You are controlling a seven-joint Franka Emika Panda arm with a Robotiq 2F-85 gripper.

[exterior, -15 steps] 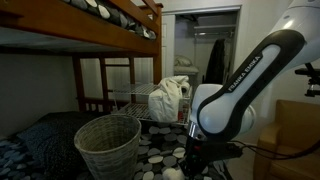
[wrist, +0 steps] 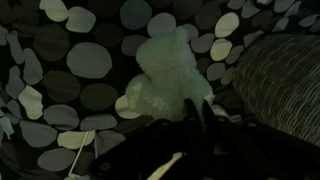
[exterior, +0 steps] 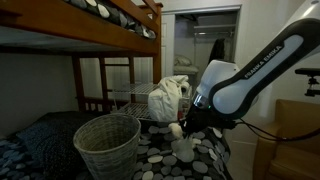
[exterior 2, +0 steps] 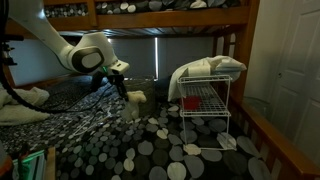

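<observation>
A pale, soft cloth-like item (wrist: 168, 72) hangs from my gripper, which is shut on its near end in the wrist view. In exterior view 1 the pale item (exterior: 184, 149) hangs beneath the gripper (exterior: 181, 131), over the dark dotted bedspread (exterior: 150, 167). Exterior view 2 shows the same pale item (exterior 2: 134, 98) just in front of the arm. The fingertips are dark and partly hidden by the item. A woven basket (exterior: 108, 146) stands upright to the left of it in exterior view 1; part of its inside can be seen.
A wire rack (exterior 2: 205, 103) with a white cloth (exterior 2: 207, 68) draped over its top stands across the bed. Overhead runs the wooden upper bunk (exterior: 85, 33). Open bedspread lies between the arm and the rack.
My gripper has risen from the bedspread, and the arm's wrist is higher. The pale item has come up with it and now hangs below the fingers.
</observation>
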